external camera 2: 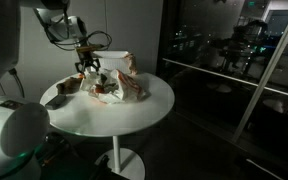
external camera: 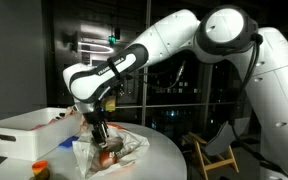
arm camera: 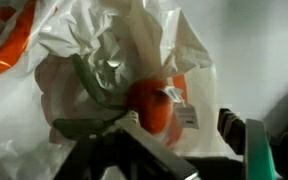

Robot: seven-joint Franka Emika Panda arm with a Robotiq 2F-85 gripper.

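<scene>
A crumpled white plastic bag (external camera: 132, 150) with orange-red print lies open on the round white table. Inside it, the wrist view shows a round red item (arm camera: 151, 104) and long green items (arm camera: 87, 78). Beside the red one is a small white label (arm camera: 186, 117). My gripper points down into the bag's mouth, its fingers spread apart. The left fingertip is at the red item's lower edge; whether they touch, I cannot tell. The right finger (arm camera: 230, 128) is outside the bag's edge in that view. Nothing is visibly clamped between them.
A white box (external camera: 22, 134) stands at the table's left back in exterior view 1, with a blue item (external camera: 66, 115) nearby. A small yellowish item (external camera: 40, 169) with an orange-red top sits at the near left. The right of the table (external camera 2: 159, 98) is bare in exterior view 2.
</scene>
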